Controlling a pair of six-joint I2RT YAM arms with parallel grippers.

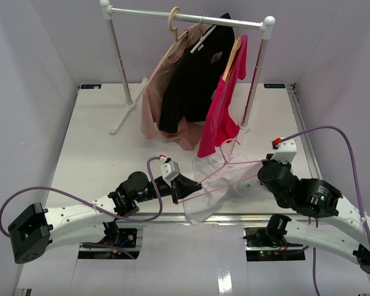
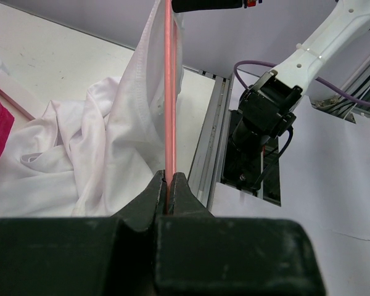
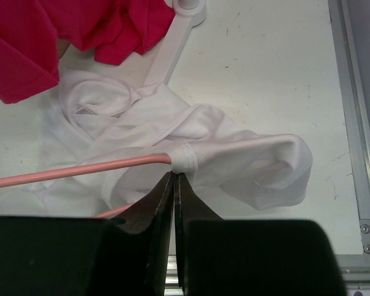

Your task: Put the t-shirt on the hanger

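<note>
A pink hanger [image 1: 224, 161] lies angled over a white T-shirt [image 1: 206, 206]. My left gripper [image 1: 190, 187] is shut on the hanger's lower left part; the hanger's pink bars [image 2: 169, 92] run up from between its fingers. The white shirt [image 3: 123, 132] lies crumpled, with one part raised and drawn over the hanger's right end. My right gripper is closed on that fabric where the hanger enters it. In the top view the right gripper [image 1: 266, 161] is partly hidden by its own arm.
A white rack [image 1: 185, 18] holds pink, black and red garments, the red one [image 3: 24, 43] hanging just behind the white shirt. Bare table [image 1: 92, 135] shows at left. A metal rail [image 3: 357, 123] edges the table at right.
</note>
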